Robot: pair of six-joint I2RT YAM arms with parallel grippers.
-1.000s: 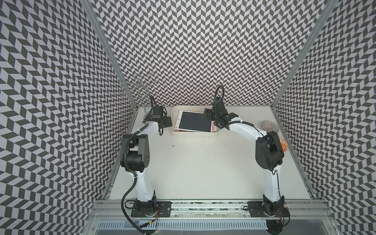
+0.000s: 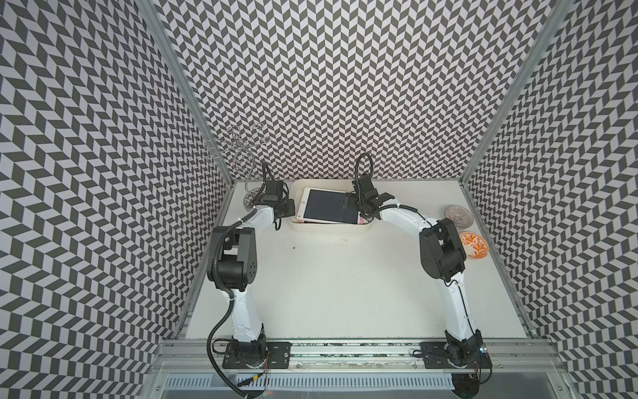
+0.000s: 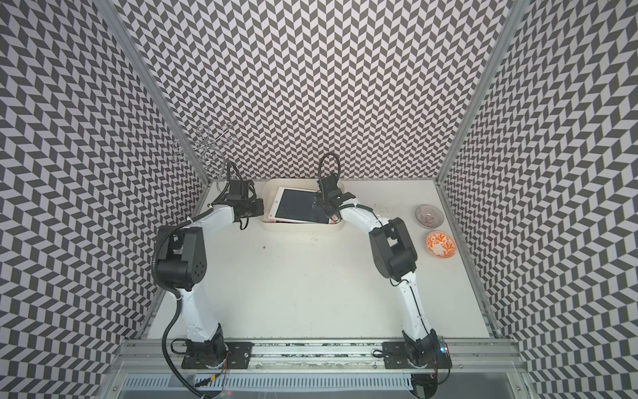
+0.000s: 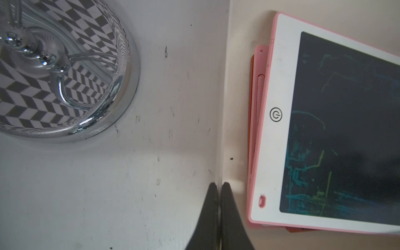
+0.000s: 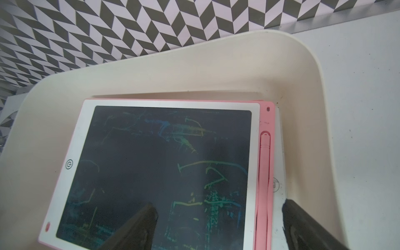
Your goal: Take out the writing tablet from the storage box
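The writing tablet [image 5: 166, 175], dark-screened with a white face and pink edge, lies in the cream storage box [image 5: 310, 104]. Pink and white edges of other flat things show beneath it. In the right wrist view my right gripper is open over the tablet's right part, its fingers [image 5: 306, 229] spread apart with the pink pen strip between them in the picture; contact cannot be told. My left gripper is shut, nothing visible between its fingertips, at the box's left rim and left of the tablet [image 4: 341, 133].
A chrome stand with a round base [image 4: 120, 95] is close to the left gripper, left of the box. At the table's right lie a clear dish [image 2: 458, 216] and an orange-patterned plate [image 2: 474, 245]. The table front [image 2: 339, 286] is clear.
My right arm has swung left and its gripper has come a little left and lower over the box's right end. My left gripper has shifted slightly right. The tablet has not visibly moved.
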